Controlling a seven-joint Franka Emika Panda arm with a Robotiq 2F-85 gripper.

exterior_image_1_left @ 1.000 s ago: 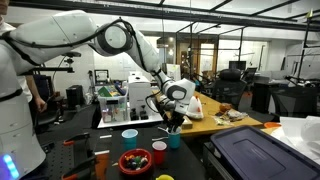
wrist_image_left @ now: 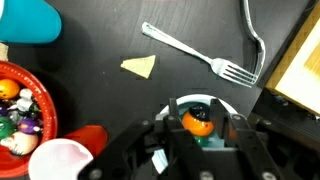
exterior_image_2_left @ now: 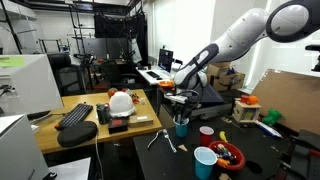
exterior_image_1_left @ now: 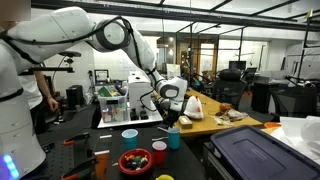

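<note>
In the wrist view my gripper is over a light-blue cup (wrist_image_left: 160,161), its fingers part open. A round orange thing (wrist_image_left: 198,127) shows between and below the fingers, with something greenish at the cup's bottom; whether the fingers touch the orange thing cannot be told. In exterior view 1 the gripper (exterior_image_1_left: 172,121) points down just above the blue cup (exterior_image_1_left: 173,141). The same cup (exterior_image_2_left: 181,129) stands under the gripper in exterior view 2. A fork (wrist_image_left: 205,55) and a small yellow wedge (wrist_image_left: 139,66) lie beside it on the dark table.
A red bowl (exterior_image_1_left: 135,161) of small colourful items, a red cup (exterior_image_1_left: 159,152) and another blue cup (exterior_image_1_left: 130,139) stand nearby. A wooden desk (exterior_image_1_left: 205,125) borders the dark table behind. A large dark tray (exterior_image_1_left: 262,153) lies to the right.
The arm has shifted and its wrist is slightly left of where it was in exterior view 1, still above the blue cup. The cups and bowl have not moved.
</note>
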